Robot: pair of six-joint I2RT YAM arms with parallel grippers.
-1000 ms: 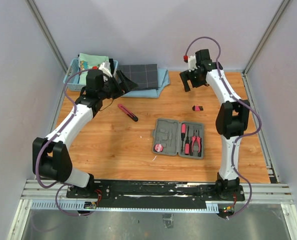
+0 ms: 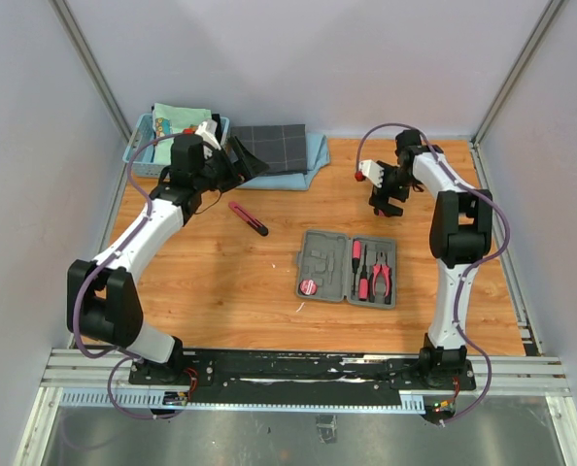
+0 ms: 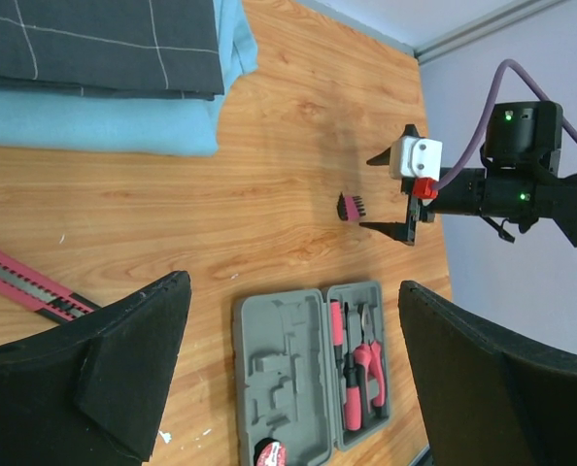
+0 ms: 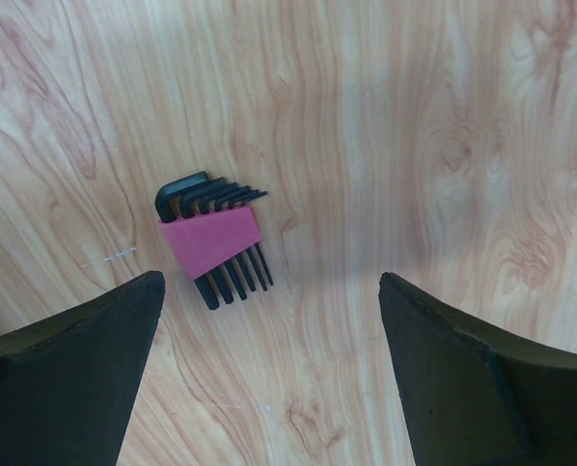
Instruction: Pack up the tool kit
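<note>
The grey tool case (image 2: 311,249) lies open near the table's middle; its right half carries a screwdriver (image 2: 356,249), pliers (image 2: 381,282) and other tools, its left half a round red-and-white tape (image 2: 308,287). A pink-and-black hex key set (image 4: 211,240) rests on the table behind the case. Over it hangs my right gripper, open, with the key set between and below its fingers, nearer the left one. A red-and-black utility knife (image 2: 249,218) lies left of the case. My left gripper, open and empty, hovers beyond the knife.
At the back left stands a blue basket (image 2: 130,153) holding cloths. Beside it, a dark folded cloth (image 2: 274,149) lies on a light blue one (image 2: 318,155). The table's front left is clear.
My right gripper has come from the back of the table towards the hex key set and turned, now over it. The left arm shows only a slight shift.
</note>
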